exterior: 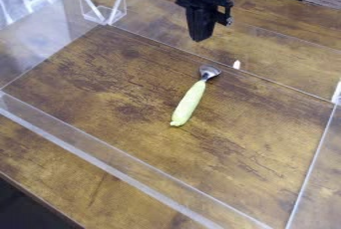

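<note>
A pale yellow-green handle (188, 104) lies on the wooden surface near the middle, angled toward a small metallic, spoon-like head (208, 73) at its upper end. My black gripper (200, 30) hangs above and behind it at the top centre, apart from it, shut as far as shows, with nothing visible between its fingers.
Clear low walls (128, 157) enclose the wooden work area. A white angular bracket (103, 12) stands at the back left. A small white bit (236, 65) sits right of the metallic head. The surface around the handle is clear.
</note>
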